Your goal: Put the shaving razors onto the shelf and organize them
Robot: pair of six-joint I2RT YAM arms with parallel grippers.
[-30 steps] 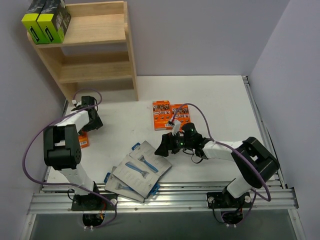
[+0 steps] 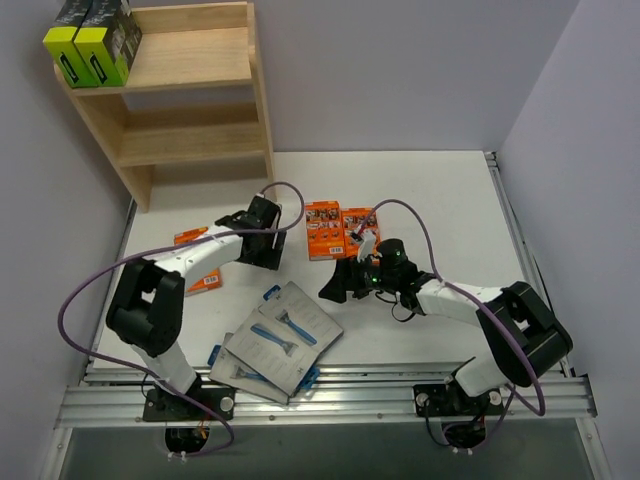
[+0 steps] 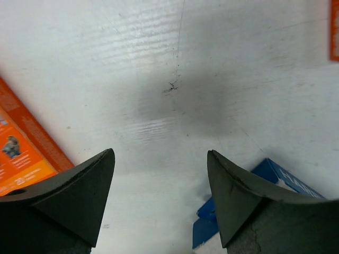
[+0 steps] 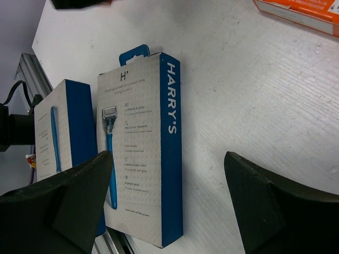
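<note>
Two white-and-blue Harry's razor packs, a front one [image 2: 240, 373] and one overlapping it [image 2: 283, 335], lie flat near the table's front edge. In the right wrist view a Harry's pack [image 4: 135, 148] shows a razor and a blue side. Orange boxes lie at the left [image 2: 206, 283] and in the middle, as a left one [image 2: 323, 228] and a middle pair. Between the left box and the middle pair, my left gripper [image 2: 268, 258] is open over bare table. My right gripper [image 2: 338, 285] stands open near the overlapping pack, its gap empty.
A wooden shelf unit [image 2: 192, 135] stands at the back left, its lower levels empty. Two green-and-black boxes, the left [image 2: 68, 50] and right [image 2: 104, 50], stand on its upper board. Much of the right of the table is bare.
The left orange box has shifted right, along with my left gripper. Since about a second ago the gripper has gone right, clear of it. My right gripper has shifted slightly right.
</note>
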